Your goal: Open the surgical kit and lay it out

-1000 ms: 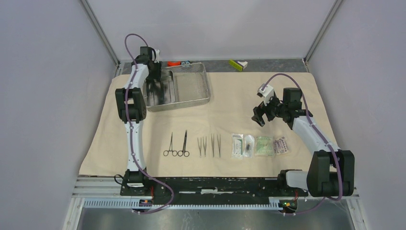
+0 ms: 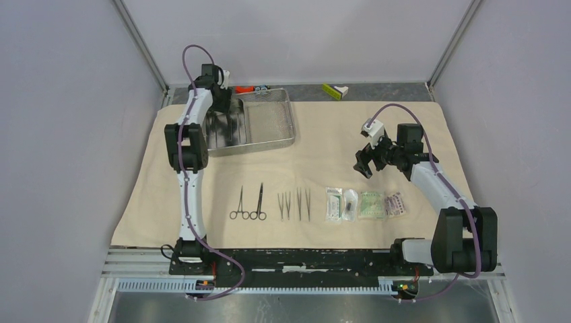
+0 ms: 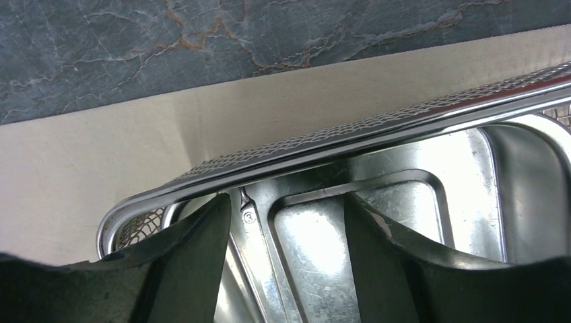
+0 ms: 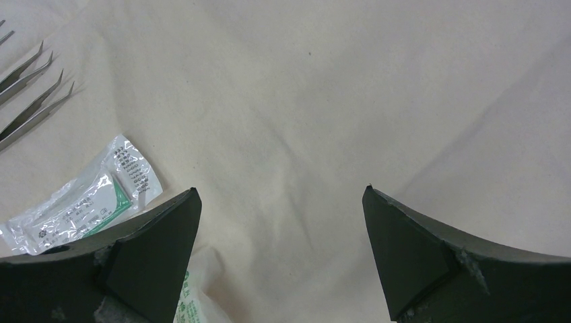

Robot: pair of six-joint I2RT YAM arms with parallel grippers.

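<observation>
My left gripper is part open over the steel tray (image 3: 468,155) at the upper left. A slim steel instrument (image 3: 252,235) lies between its fingertips near the tray's edge, not visibly gripped. The wire basket (image 2: 268,121) holds that tray. My right gripper (image 2: 363,159) stands open above the cloth (image 2: 323,141), empty. Along the front lie two scissor-like instruments (image 2: 259,205), several tweezers (image 2: 299,203) and several packets, including a white one (image 2: 334,203) and a green one (image 2: 372,204).
A yellow-green item (image 2: 333,91) and a red item (image 2: 244,89) lie on the stone strip at the back. The middle and right back of the cloth are clear.
My left gripper has moved slightly right over the tray since a second ago. The right arm has shifted very slightly; the laid-out items are unchanged.
</observation>
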